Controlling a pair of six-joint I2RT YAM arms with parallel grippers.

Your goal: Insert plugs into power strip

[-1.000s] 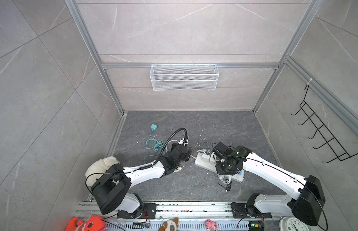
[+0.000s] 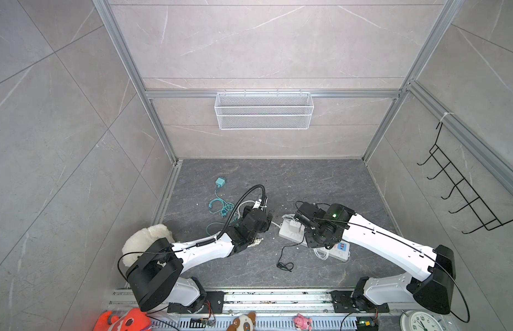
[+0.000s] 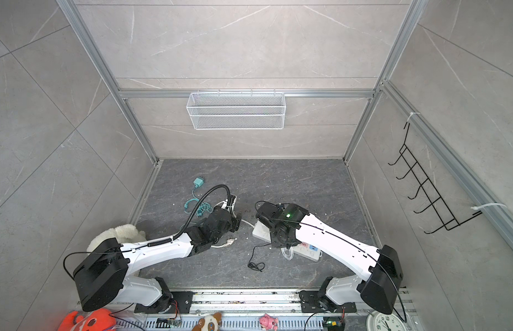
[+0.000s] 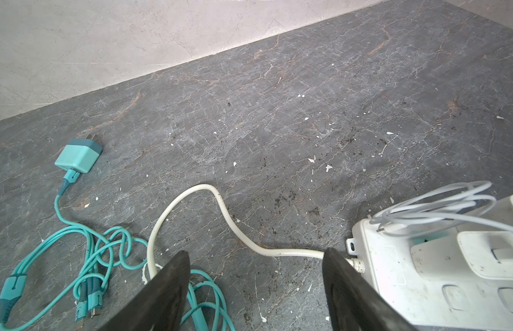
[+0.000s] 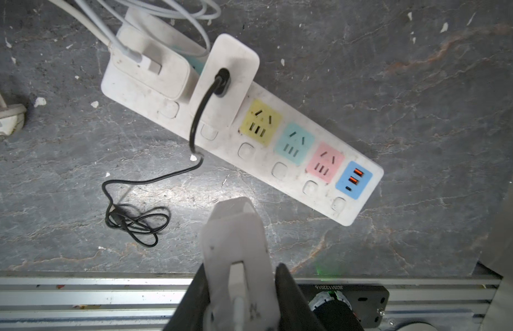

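The white power strip (image 5: 245, 154) has two white adapters plugged at its left end, one with a black cable. Yellow, cyan and pink sockets and blue USB ports show bare. My right gripper is over the strip's near side, around a white adapter (image 5: 231, 231) with a white cable end; whether its fingers touch it is unclear. My left gripper hangs left of the strip, fingers apart, over teal cables (image 4: 206, 298) and a white cord. A teal charger (image 4: 77, 154) lies behind, and a white plug (image 3: 229, 242) lies nearer.
Bare dark floor (image 4: 300, 110) lies behind the strip. A white plush toy (image 2: 135, 242) sits at the left, a wire basket (image 2: 263, 110) hangs on the back wall and a black hook rack (image 2: 466, 193) on the right wall.
My right gripper has moved slightly left, and the black cable now lies in front of the strip, further left. My left arm has shifted slightly.
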